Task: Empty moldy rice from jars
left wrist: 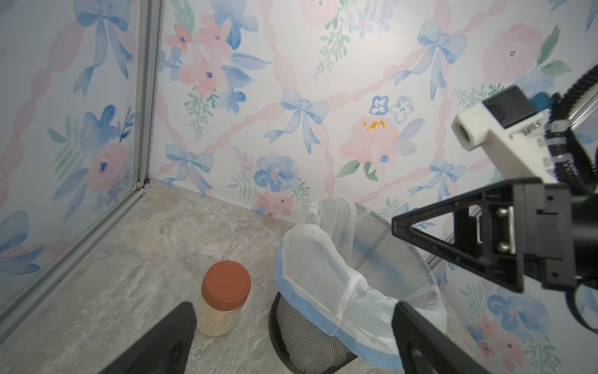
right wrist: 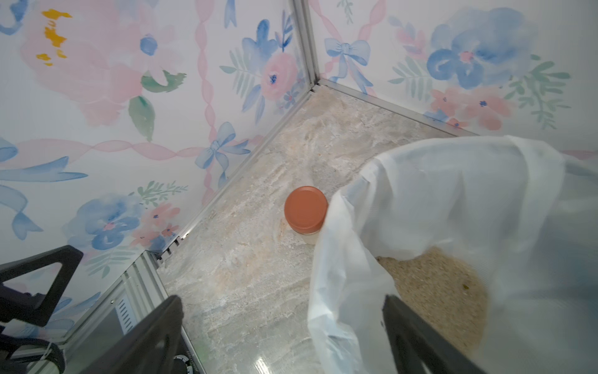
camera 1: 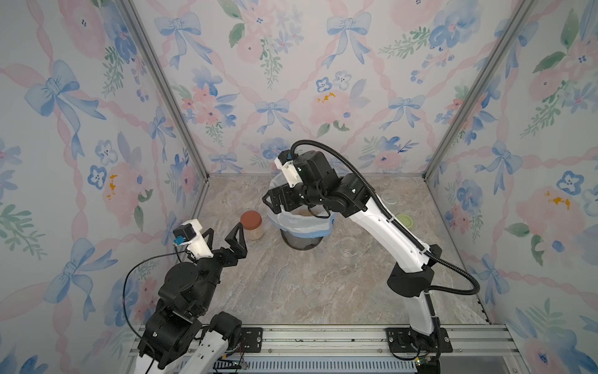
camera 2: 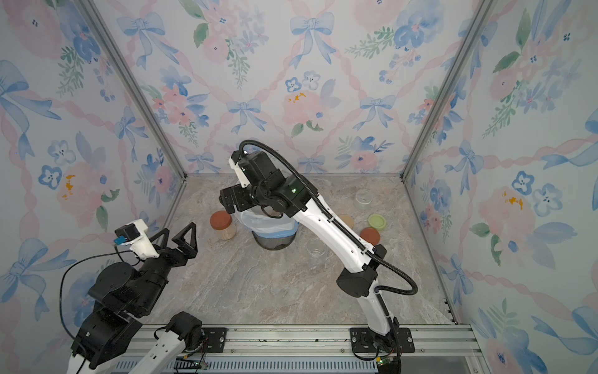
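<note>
One jar (camera 1: pixel 252 227) with a red-brown lid stands upright on the table, left of the lined bin, with pale contents low in it. In the right wrist view the mesh bin's white liner (right wrist: pixel 339 293) hangs over the rim, and brown rice (right wrist: pixel 436 290) lies inside. My right gripper (camera 1: pixel 274 199) is open and empty above the bin's left edge. Lower at the left, my left gripper (camera 1: pixel 225 238) stands open with nothing between its fingers, short of the lidded jar. In the left wrist view the jar's lid (left wrist: pixel 226 283) shows beyond the blurred fingertips.
Clear empty glass jars (camera 2: pixel 316 248) stand right of the bin. Loose lids lie there too: a green lid (camera 2: pixel 377 222), a red-brown lid (camera 2: pixel 370 235) and a beige one partly behind the right arm. The table's front middle is clear.
</note>
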